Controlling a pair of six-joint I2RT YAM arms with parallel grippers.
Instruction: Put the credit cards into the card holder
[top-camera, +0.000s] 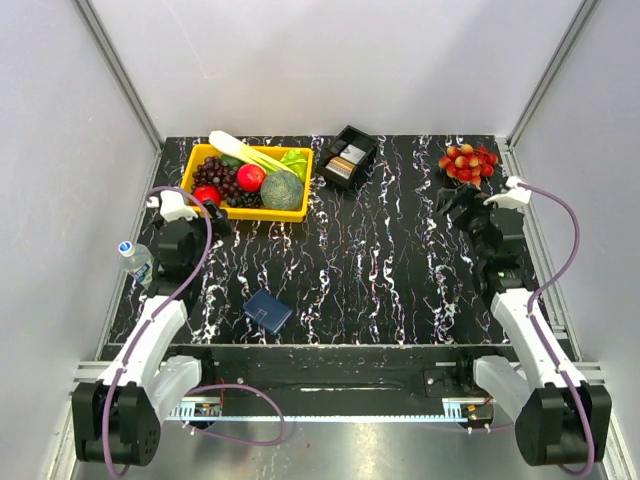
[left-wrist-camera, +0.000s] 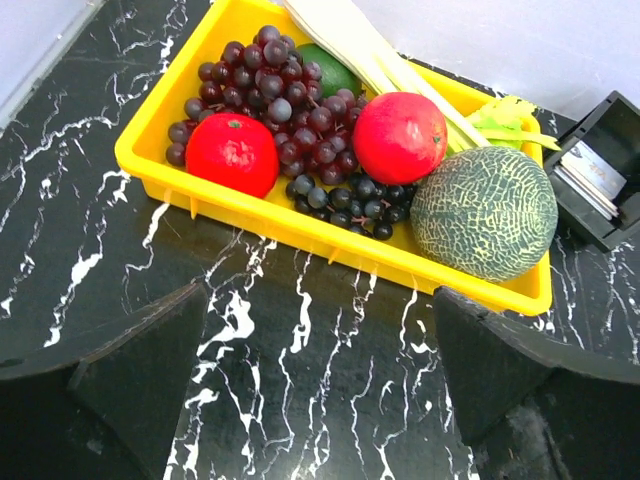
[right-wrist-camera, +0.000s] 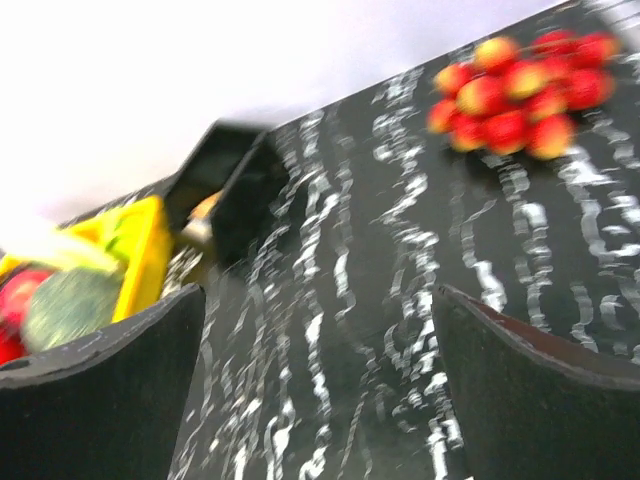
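A black open box (top-camera: 336, 170) holding a few cards (top-camera: 350, 158) stands at the back centre, beside the yellow basket; it also shows at the right of the left wrist view (left-wrist-camera: 610, 215) and, blurred, in the right wrist view (right-wrist-camera: 240, 200). A dark blue flat card holder (top-camera: 267, 311) lies on the front left of the black marble table. My left gripper is open and empty, above the table just in front of the basket. My right gripper is open and empty at the right side, below the fruit bunch.
A yellow basket (left-wrist-camera: 270, 225) of fruit and vegetables fills the back left. A red fruit bunch (top-camera: 468, 163) lies at the back right. A water bottle (top-camera: 136, 262) is by the left arm. The centre and front right of the table are clear.
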